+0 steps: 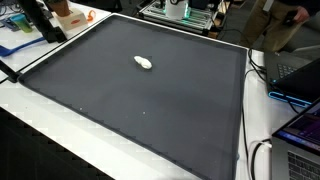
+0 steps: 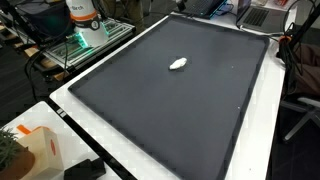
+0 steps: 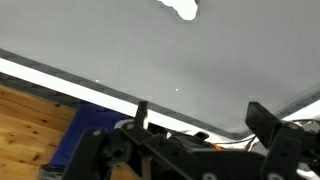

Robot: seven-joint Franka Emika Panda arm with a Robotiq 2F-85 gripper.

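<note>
A small white object [image 1: 143, 62] lies alone on the dark grey board, towards its far side in exterior view 1. Exterior view 2 has the same white object [image 2: 178, 63] a little beyond the middle of the board; what it is cannot be made out. At the top edge of the wrist view, part of the white object [image 3: 184, 8] shows. My gripper is open in the wrist view, its two black fingers far apart and nothing between them. The white object is away from the fingers.
The grey board [image 1: 150, 105] is otherwise bare, with a white table border around it. Laptops [image 1: 291, 80] and cables stand along the right side in exterior view 1. Behind the board is the robot's base [image 2: 88, 25]. A potted cactus [image 2: 12, 155] stands at the near left corner.
</note>
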